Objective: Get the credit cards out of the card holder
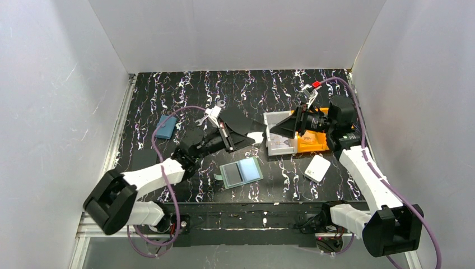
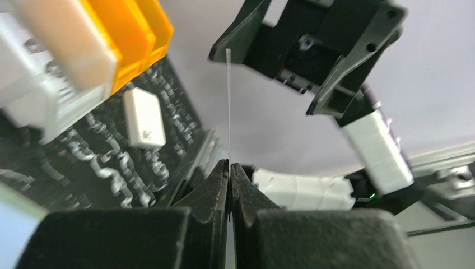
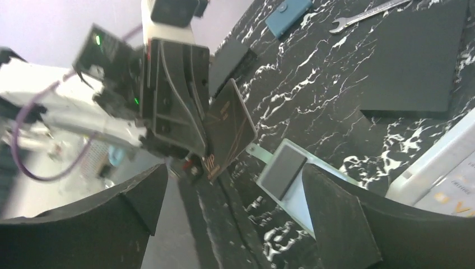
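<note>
My left gripper (image 1: 246, 140) holds a thin card (image 3: 227, 131) with gold "VIP" print, seen edge-on in the left wrist view and face-on in the right wrist view; it looks pale from above. Below lies the open card holder (image 1: 241, 172), with a dark panel and a light blue panel. My right gripper (image 1: 280, 130) is open and empty, facing the card from the right, above the white bin's edge.
A clear bin (image 1: 279, 145) and an orange bin (image 1: 312, 144) stand at the right, a white box (image 1: 317, 167) in front of them. A blue case (image 1: 166, 127), a wrench (image 3: 358, 19) and dark blocks (image 3: 411, 61) lie at the back and left.
</note>
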